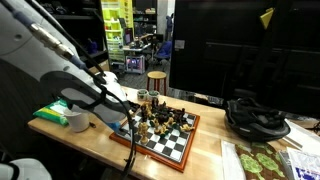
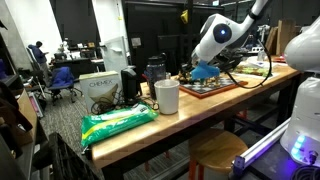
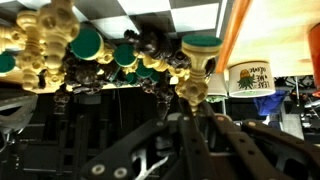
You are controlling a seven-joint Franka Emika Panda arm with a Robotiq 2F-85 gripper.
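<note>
In the wrist view, a light wooden chess piece point(image 3: 198, 66) with a green base is held at its head by my gripper, which is shut on it. The base faces away from the gripper, toward the board. The chessboard point(image 1: 178, 152) lies on the wooden table, with several light and dark pieces on it. Dark pieces point(image 3: 152, 45) and light pieces point(image 3: 57, 27) crowd the left of the wrist view. From exterior view 1, my arm point(image 1: 85, 90) reaches over the board's near left side; the fingertips are hard to make out there.
A white mug point(image 2: 166, 96) and a green bag point(image 2: 120, 122) are on the table left of the board. White cups point(image 1: 148, 94) stand behind it. A black bag point(image 1: 256, 118) lies to the right, with clear wood between it and the board.
</note>
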